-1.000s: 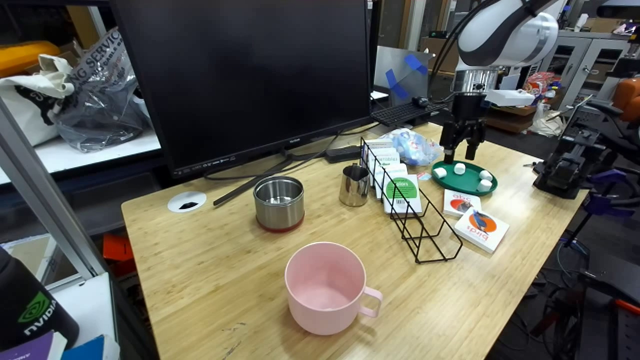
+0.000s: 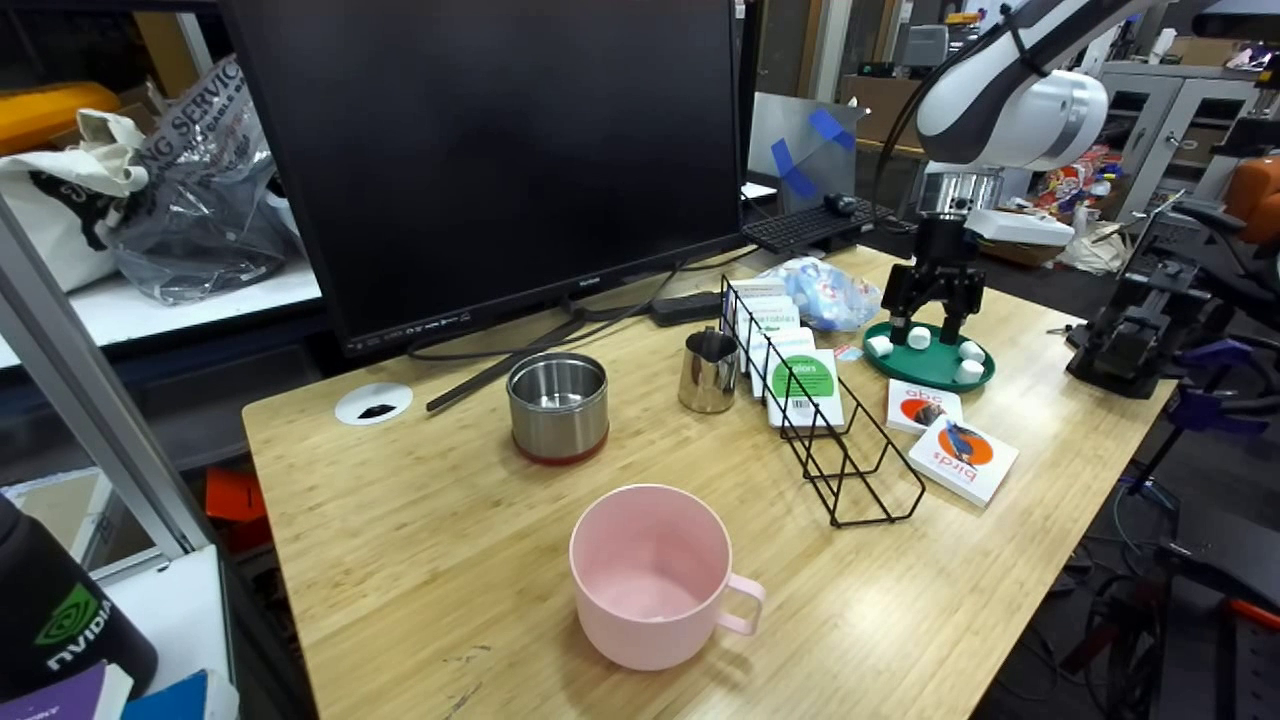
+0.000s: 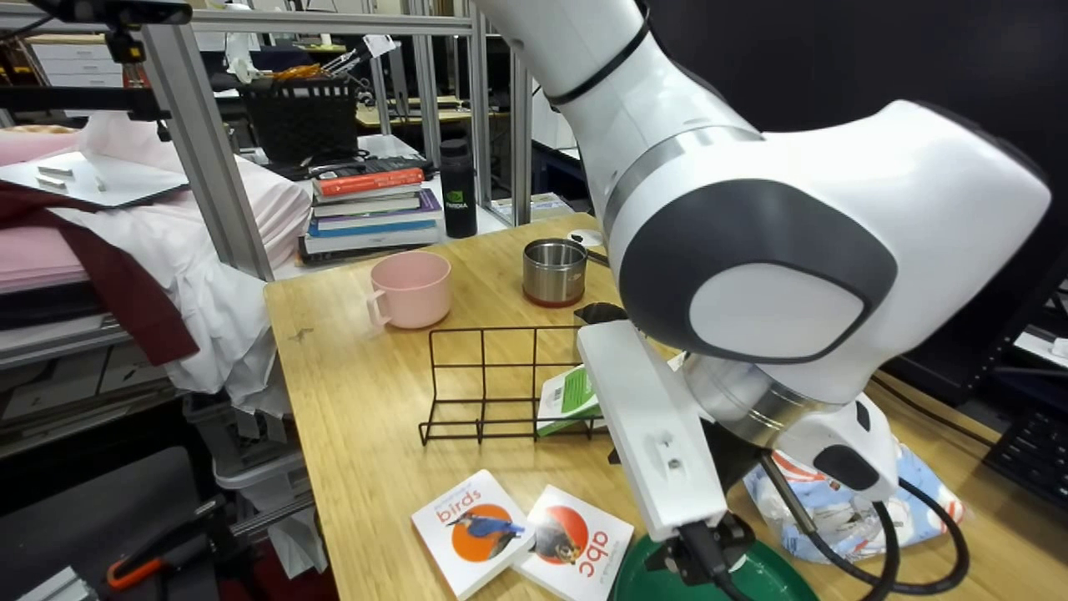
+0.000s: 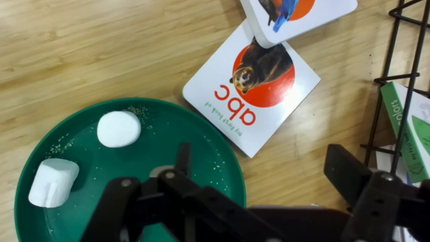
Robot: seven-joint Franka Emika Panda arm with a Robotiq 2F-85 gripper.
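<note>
My gripper stands open over the green plate (image 2: pixel 924 370), its fingers pointing down. Several white marshmallow-like pieces lie on the plate. Two show clearly in the wrist view: a rounded white piece (image 4: pixel 119 129) and a longer white piece (image 4: pixel 53 183) near the rim. Part of the plate is covered by the left finger (image 4: pixel 184 159). That finger is over the plate, while the other is off to the right, above bare table. From exterior view 1, a white piece (image 2: pixel 919 337) appears in the gap between the fingertips. How high they are above it is unclear.
Beside the plate lie the abc book (image 4: pixel 250 86) and the birds book (image 2: pixel 963 458), overlapping. A black wire rack (image 2: pixel 840 462) holds more books. Further off stand a metal pitcher (image 2: pixel 709 372), steel bowl (image 2: pixel 559 414) and pink mug (image 2: pixel 651 588). A plastic bag (image 2: pixel 828 295) sits behind the plate.
My gripper has come down closer to the plate and shifted slightly right in exterior view 1. The plate, white pieces and books are where they were.
</note>
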